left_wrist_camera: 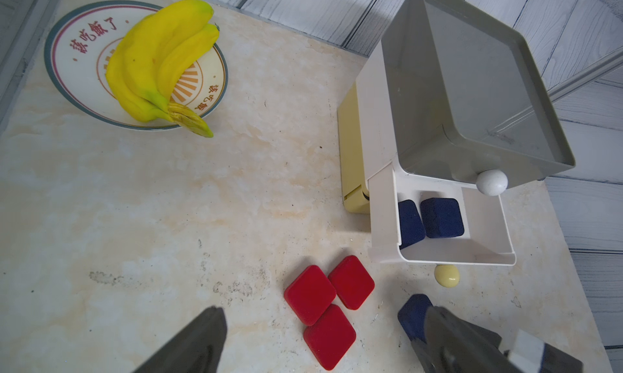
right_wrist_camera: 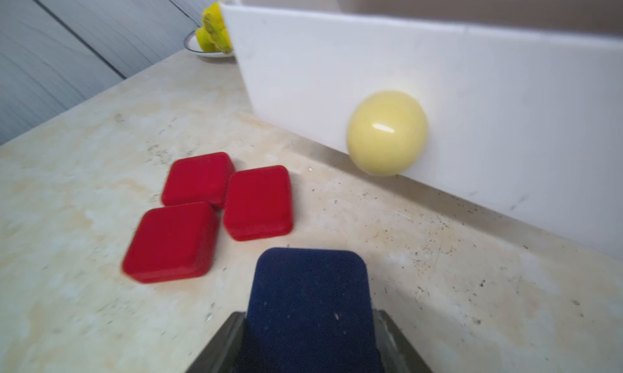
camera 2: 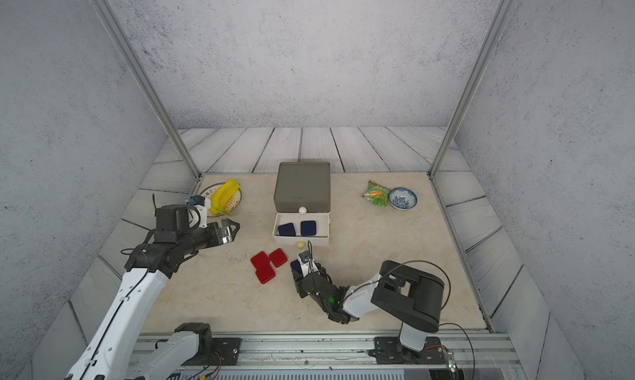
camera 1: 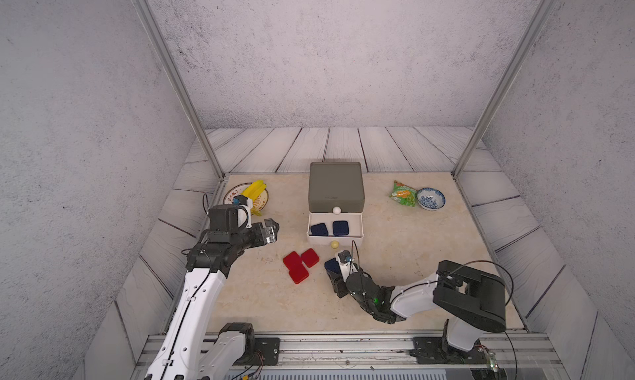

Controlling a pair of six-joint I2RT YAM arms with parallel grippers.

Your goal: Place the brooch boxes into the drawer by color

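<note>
A grey drawer cabinet stands at the centre with its white drawer pulled out; two dark blue boxes lie inside. Three red boxes lie on the table left of the drawer's front. In front of the yellow knob, a third dark blue box sits between my right gripper's fingers; whether they grip it I cannot tell. My left gripper hangs open above the table at the left, nothing between its fingers.
A plate with bananas lies at the back left. A green packet and a blue patterned bowl stand at the back right. The table's right front is crossed by my right arm.
</note>
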